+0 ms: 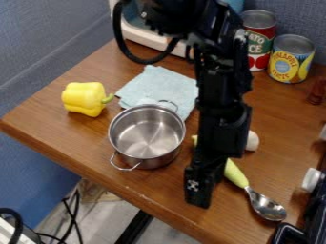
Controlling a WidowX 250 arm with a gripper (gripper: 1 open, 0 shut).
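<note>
My black gripper (199,187) hangs low over the table, just right of the steel pot (147,135); whether its fingers are open or shut is not clear. Behind it lie a light-green handled spoon (265,204), its bowl toward the front right, and a pale object (251,140) partly hidden by the arm. A yellow pepper (84,98) lies left of the pot, and a light blue cloth (159,88) behind the pot.
Two cans (291,57) stand at the back right, near a white appliance at the back. A black object (306,229) is at the front right edge. The left part of the wooden table (57,124) is clear except for the yellow pepper.
</note>
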